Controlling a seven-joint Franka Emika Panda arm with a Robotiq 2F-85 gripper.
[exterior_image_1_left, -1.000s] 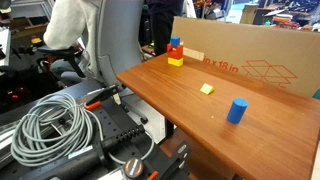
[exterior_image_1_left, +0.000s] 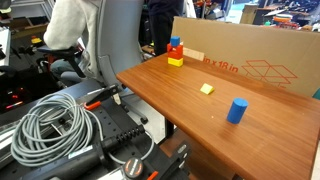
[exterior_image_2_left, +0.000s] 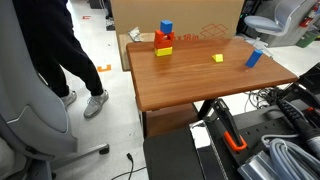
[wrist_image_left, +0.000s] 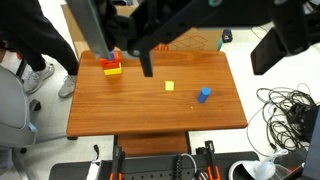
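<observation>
In the wrist view my gripper stands open, its dark blurred fingers wide apart, high over the table, with nothing held between them. Below lie a small yellow block (wrist_image_left: 169, 85) and, to its right, a blue cylinder (wrist_image_left: 204, 95). Exterior view 1 has the cylinder (exterior_image_1_left: 237, 110) upright near the right side of the wooden table and the yellow block (exterior_image_1_left: 207, 88) flat behind it. Toward the far end is a stack: a yellow block (exterior_image_1_left: 175, 62) at the bottom, a red block (exterior_image_1_left: 175, 51) above it, a blue block (exterior_image_1_left: 175, 42) on top. Neither exterior view clearly shows the gripper.
A cardboard panel (exterior_image_1_left: 250, 55) stands upright along one long side of the table. Coiled grey cable (exterior_image_1_left: 52, 130) lies on the black base area opposite. Bare wood (exterior_image_2_left: 190, 80) surrounds the pieces.
</observation>
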